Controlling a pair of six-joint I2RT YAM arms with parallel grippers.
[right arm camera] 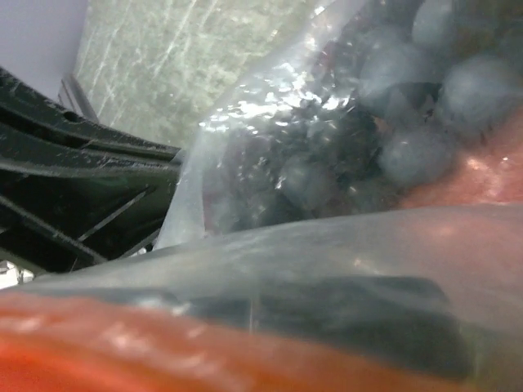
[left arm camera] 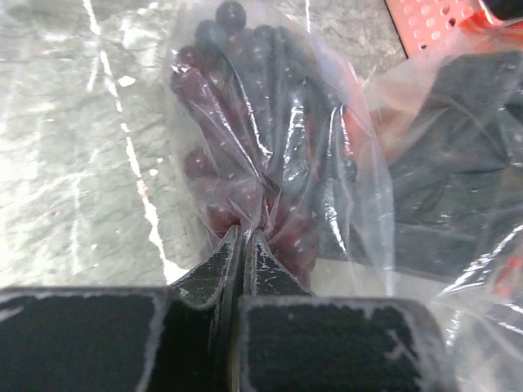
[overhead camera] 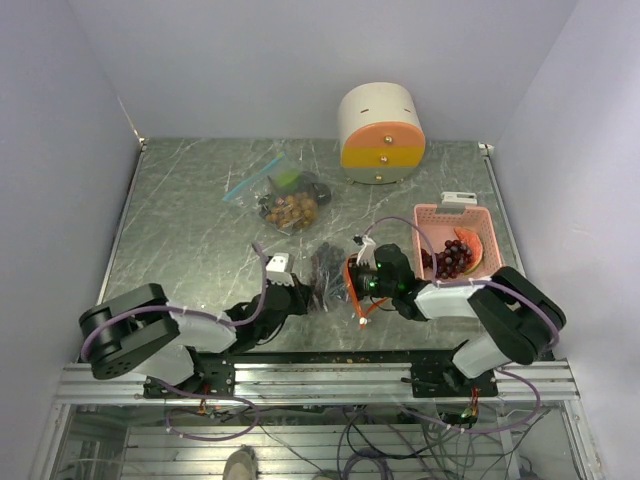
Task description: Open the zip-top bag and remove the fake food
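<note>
A clear zip top bag (overhead camera: pixel 328 276) with an orange zip strip (overhead camera: pixel 353 288) lies between both arms in the top view. Dark grapes (left arm camera: pixel 265 106) and something orange-red show through its film in the left wrist view. My left gripper is shut on the bag's film, at the near end of the grapes. At the strip's side, my right gripper (overhead camera: pixel 357 270) is shut against the bag. In the right wrist view a black finger (right arm camera: pixel 90 163) touches the film's edge, with the orange strip across the bottom; whether film lies between the fingers is hidden.
A second zip bag (overhead camera: pixel 288 200) with roundish food and a blue strip lies behind. The pink basket (overhead camera: pixel 425 214) at right holds grapes and a melon slice. A small drawer cabinet (overhead camera: pixel 382 130) stands at the back. The table's left side is clear.
</note>
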